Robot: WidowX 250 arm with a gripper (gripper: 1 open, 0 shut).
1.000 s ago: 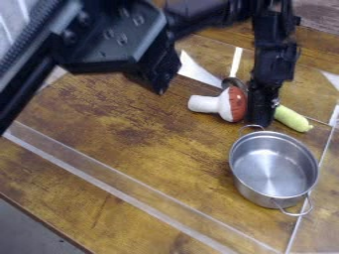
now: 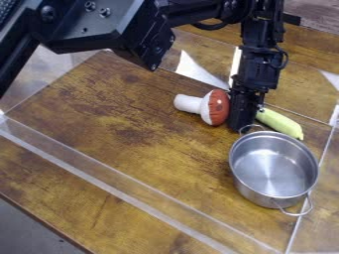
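Note:
My black gripper (image 2: 241, 117) reaches down from the top, its tips low between a red-and-white toy mushroom (image 2: 215, 106) and a pale yellow-green vegetable (image 2: 280, 123), just above the rim of a steel pot (image 2: 273, 173). The mushroom lies on its side, stem to the left. The fingers are dark and partly hidden by the mushroom, so whether they are open or shut is unclear.
The wooden table (image 2: 113, 169) is clear to the left and front. A white knife-like strip and a white triangular piece lie behind the gripper. Clear strips run along the table's left and right parts.
The arm has shifted slightly to the left, and the mushroom has moved a little left with its cap. The pot is unmoved.

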